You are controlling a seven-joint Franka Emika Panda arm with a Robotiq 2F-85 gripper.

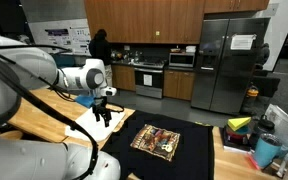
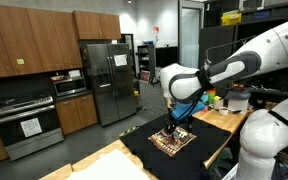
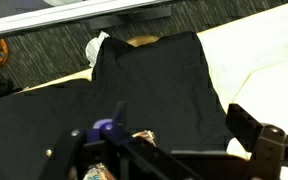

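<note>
My gripper stands open, its dark fingers spread apart at the bottom of the wrist view with nothing held between them. Below it lies a black cloth (image 3: 164,85) spread over the table. A flat, multicoloured item (image 1: 156,142) rests on this cloth; its exact kind cannot be made out. In the wrist view, the gripper hides most of that item. Exterior view 1 shows the gripper hanging at the left, over the cloth.
Stacked colourful bowls (image 1: 237,124), a blue container (image 1: 267,150) and other items crowd the table's right side. Along the cloth's edge in the wrist view are a crumpled white piece (image 3: 96,48) and a brown rounded object (image 3: 142,40). Much of the cloth is bare.
</note>
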